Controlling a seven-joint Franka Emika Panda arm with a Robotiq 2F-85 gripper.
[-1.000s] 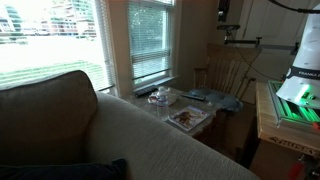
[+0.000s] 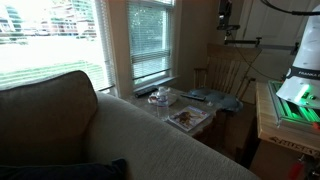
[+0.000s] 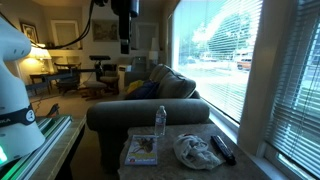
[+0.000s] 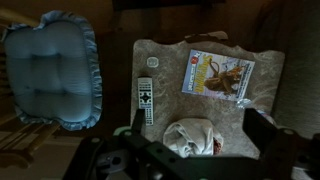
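My gripper is high above a small stone-topped table [image 4: 172, 75], with its two dark fingers spread wide at the bottom of the wrist view. Nothing shows between them except the table far below and the crumpled whitish cloth on it. On that table lie a colourful magazine [image 4: 218, 75], a pale remote [image 4: 145, 100] and a crumpled whitish cloth. In exterior view 2 the gripper [image 3: 124, 45] hangs well above and left of the magazine [image 3: 142, 150]. A clear bottle [image 3: 160, 121] stands upright behind the magazine, and the crumpled cloth [image 3: 197, 152] is beside a dark remote-like object [image 3: 222, 150].
A grey sofa [image 3: 150, 113] borders the table, and windows with blinds [image 2: 150, 40] line the wall. A wooden chair with a blue-grey cushion [image 4: 50, 70] stands at another side. The robot's wooden bench [image 2: 275, 120] is apart from the table.
At the top of exterior view 1, my gripper appears slightly lower than one second ago. The table objects look unmoved.
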